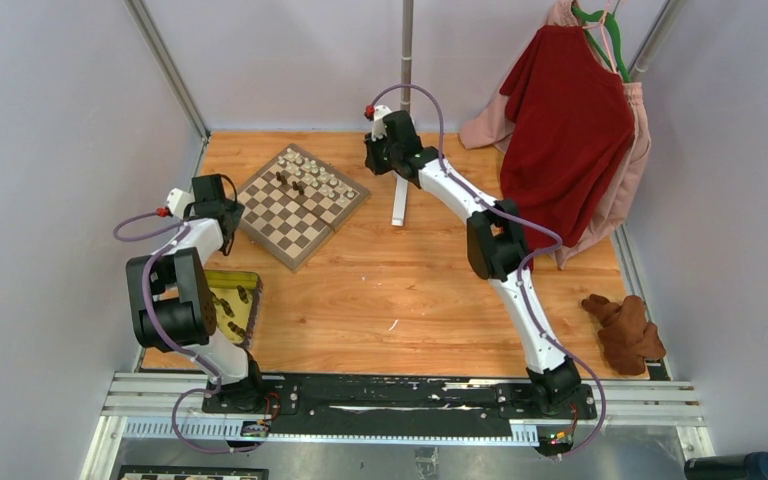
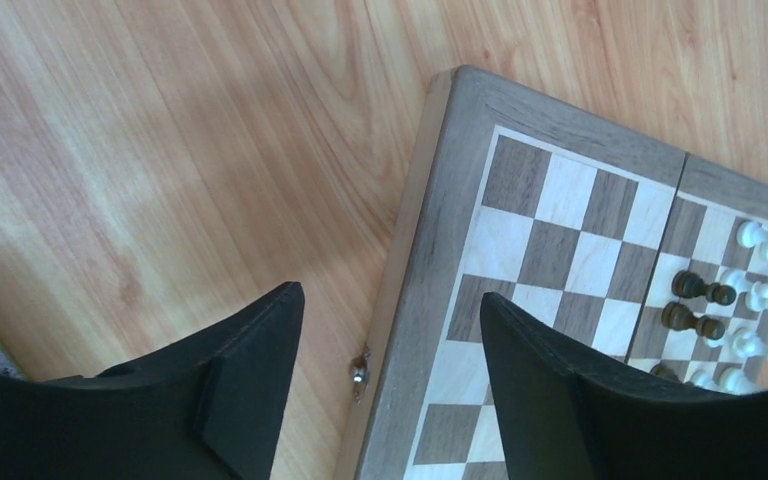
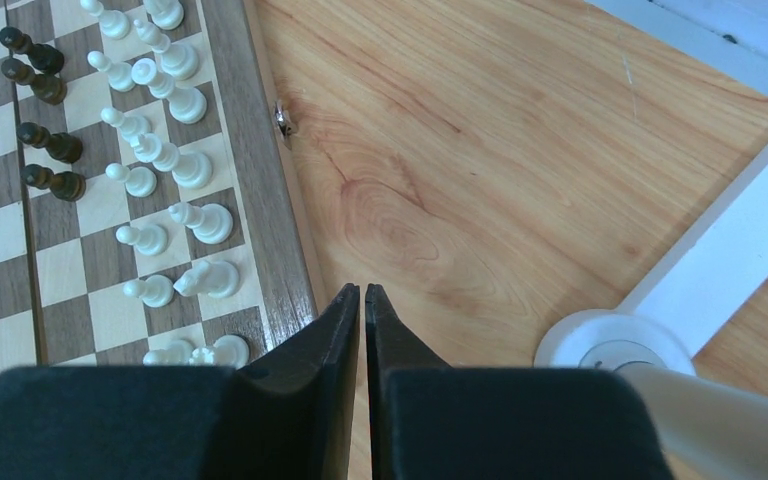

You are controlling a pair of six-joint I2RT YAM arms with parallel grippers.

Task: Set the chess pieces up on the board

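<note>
The chessboard [image 1: 295, 228] holds white pieces [image 3: 193, 170] along one side and several dark pieces [image 3: 45, 135] beside them; other squares are bare. A yellow tray [image 1: 222, 285] below the board holds more dark pieces [image 1: 241, 294]. My left gripper hovers at the board's outer corner, open, with nothing visible between its fingers. My right gripper is beyond the board's edge near the white stand, fingertips almost together; whether anything is between them does not show.
A white stand with a pole [image 3: 720, 230] is beside my right gripper. Red and pink garments [image 1: 570, 120] hang at the right; a brown plush toy [image 1: 625, 335] lies front right. The middle of the table is clear.
</note>
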